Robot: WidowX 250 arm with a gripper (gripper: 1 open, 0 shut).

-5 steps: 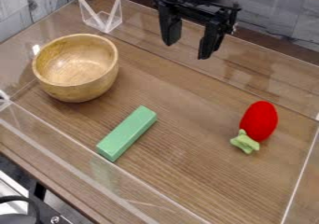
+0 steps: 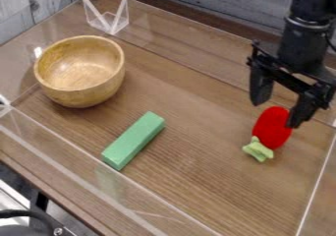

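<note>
My gripper (image 2: pixel 270 98) is at the upper right, open, hanging from the arm just above a red oval object (image 2: pixel 270 126) with a pale green leafy part (image 2: pixel 258 149) at its lower end. A green rectangular block (image 2: pixel 133 141) lies at the lower middle left.
A tan bowl (image 2: pixel 82 68) stands at the upper left, with a white wire-like rack (image 2: pixel 110 16) behind it. The wooden table (image 2: pixel 171 191) is clear in the middle and along the front.
The arm has moved right from the upper middle to over the red object. The objects on the table look unmoved.
</note>
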